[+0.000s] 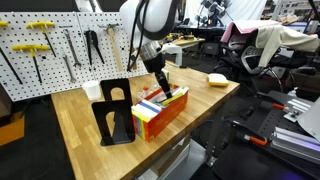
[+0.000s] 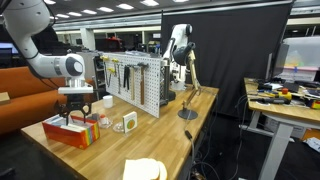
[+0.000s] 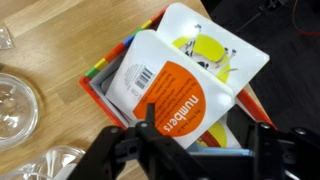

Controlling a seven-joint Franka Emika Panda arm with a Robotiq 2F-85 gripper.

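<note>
In the wrist view, a white book with an orange cover patch reading "numbers" lies tilted across the top of a red box. Under it shows another white book with a yellow picture. My gripper is over the near edge of the numbers book, its dark fingers apart. Exterior view 1 has the gripper pointing down at the box opening. Whether the fingers touch a book cannot be told; the tips are partly lost against the box contents.
A black bookend-like stand is close beside the box. Clear round containers are at the left of the wrist view. A white mug and a pegboard with tools stand behind. Open wooden table lies beyond the box.
</note>
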